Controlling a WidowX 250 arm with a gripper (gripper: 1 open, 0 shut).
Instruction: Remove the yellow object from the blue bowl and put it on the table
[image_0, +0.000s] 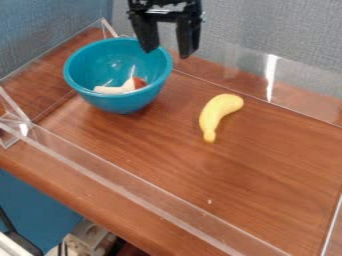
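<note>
The yellow object, shaped like a banana (218, 115), lies on the brown table (254, 185), right of the blue bowl (83, 72) and apart from it. My black gripper (166, 50) is at the top of the view, over the bowl's right rim and the table behind it. Its two fingers are spread and point down, with nothing between them. Inside the bowl a whitish piece and a small reddish one (138, 83) remain visible.
Clear plastic edging (127, 185) runs along the table's front left side. Grey padded walls (294, 50) stand behind the table. Much of the table's right and front is bare.
</note>
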